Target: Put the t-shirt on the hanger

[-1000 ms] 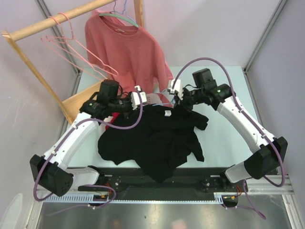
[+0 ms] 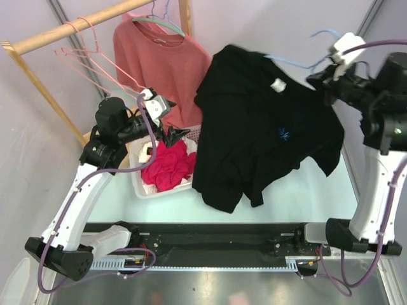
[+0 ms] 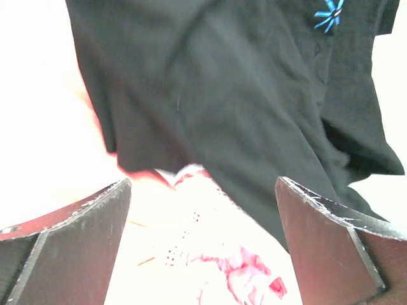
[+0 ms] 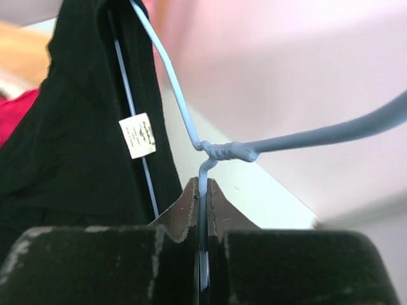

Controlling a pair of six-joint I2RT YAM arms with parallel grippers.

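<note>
The black T-shirt (image 2: pixel 254 133) hangs spread from a blue wire hanger (image 2: pixel 289 62) at the right of the top view, with a white label (image 4: pixel 137 135) beside the wire in the right wrist view. My right gripper is shut on the hanger wire near its twisted neck. My left gripper (image 2: pixel 173 121) stands open to the left of the shirt, nothing between its fingers; in the left wrist view the shirt's lower part (image 3: pixel 216 108) hangs beyond it.
A wooden rack (image 2: pixel 70 25) at upper left holds pink hangers (image 2: pixel 95 67) and a pink shirt (image 2: pixel 156 76). A basket (image 2: pixel 140 192) of red and white cloth sits below it on the pale table (image 2: pixel 305 197).
My right gripper has risen and moved right, lifting the hanger and black shirt and uncovering the basket. My left gripper has moved slightly left, apart from the shirt.
</note>
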